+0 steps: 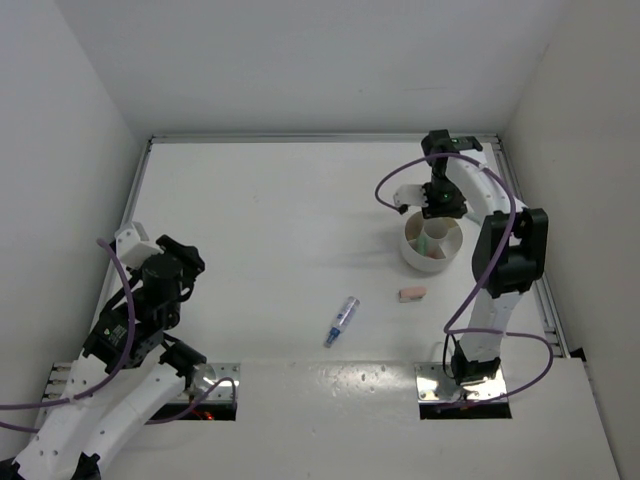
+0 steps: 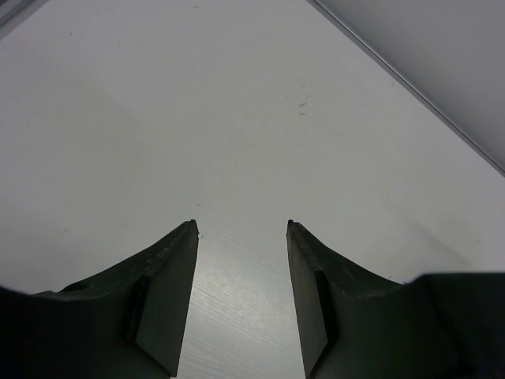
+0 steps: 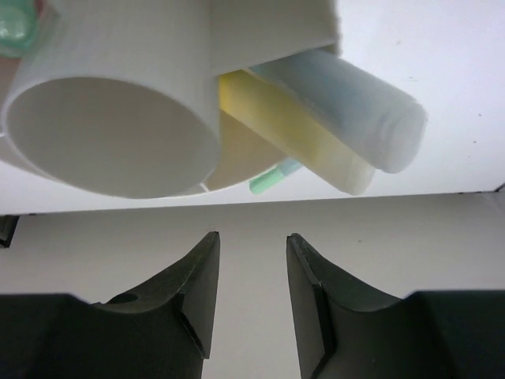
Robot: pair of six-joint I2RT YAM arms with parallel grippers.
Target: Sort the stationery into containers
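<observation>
In the top view a white bowl (image 1: 409, 250) stands at the right, with a white cup (image 1: 437, 232) and a green and a pink item inside. My right gripper is open and empty, over the bowl's far side. From the right wrist view I see the cup's mouth (image 3: 110, 138), a yellow stick (image 3: 292, 130), a pale translucent tube (image 3: 355, 110) and a green-tipped item (image 3: 268, 180) beside it. The blue-capped tube (image 1: 342, 321) and a pink eraser-like block (image 1: 412, 294) lie on the table. At the left, my left gripper hangs open over bare surface.
Much of the white table (image 1: 270, 230) is clear between the arms. Raised walls enclose it at the back and sides. A purple cable (image 1: 513, 215) loops along the right arm near the bowl.
</observation>
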